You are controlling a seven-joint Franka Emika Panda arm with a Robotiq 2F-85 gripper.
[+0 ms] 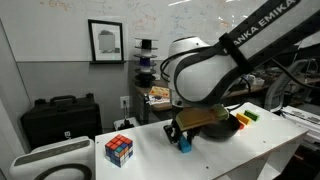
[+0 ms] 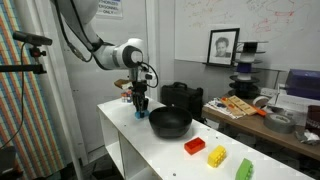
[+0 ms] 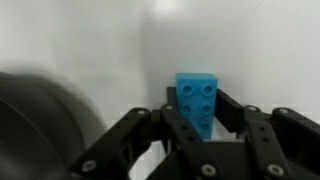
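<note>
A blue block (image 3: 196, 103) with round studs lies on the white table. In the wrist view, the fingers of my gripper flank it closely on both sides; whether both press on it is too blurred to tell. Exterior view 1 has the gripper (image 1: 184, 138) low over the table, with the blue block (image 1: 185, 146) between and just under its fingertips. From the other side, the blue block (image 2: 138, 114) is partly hidden by the gripper (image 2: 140, 106).
A black bowl (image 2: 170, 122) stands close beside the gripper. Red (image 2: 198, 146), yellow (image 2: 217, 156) and green (image 2: 244, 169) blocks lie beyond it. A Rubik's cube (image 1: 119, 150) sits to the left in exterior view 1, with clear table between.
</note>
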